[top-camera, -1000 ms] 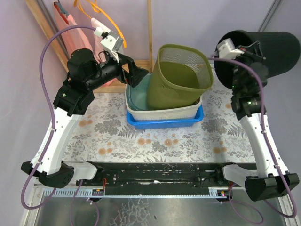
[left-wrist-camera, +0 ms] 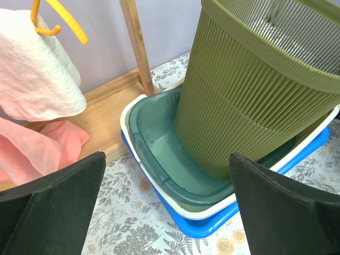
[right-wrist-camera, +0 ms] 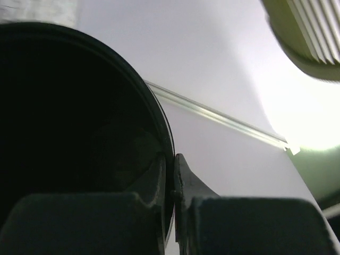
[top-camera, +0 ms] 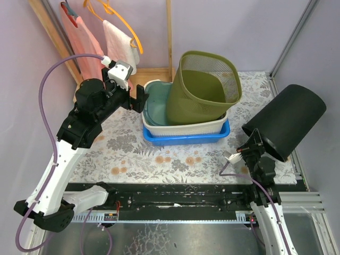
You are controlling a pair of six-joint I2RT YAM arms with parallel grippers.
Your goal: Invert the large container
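The large dark cylindrical container (top-camera: 289, 119) lies tilted on its side at the right, open end toward the lower left. My right gripper (top-camera: 247, 143) is shut on its rim (right-wrist-camera: 159, 117), seen close in the right wrist view. My left gripper (top-camera: 135, 98) stands open with nothing between its fingers, left of the olive mesh basket (top-camera: 204, 87), which rests tilted inside stacked teal, white and blue tubs (top-camera: 180, 139).
Pink and white cloths (top-camera: 119, 42) hang on hangers at the back left. The patterned table top (top-camera: 122, 164) is clear at the front. Walls bound both sides.
My right gripper has moved down and toward the front with the dark container, which has swung lower along the right side. The left arm has drawn back slightly to the left.
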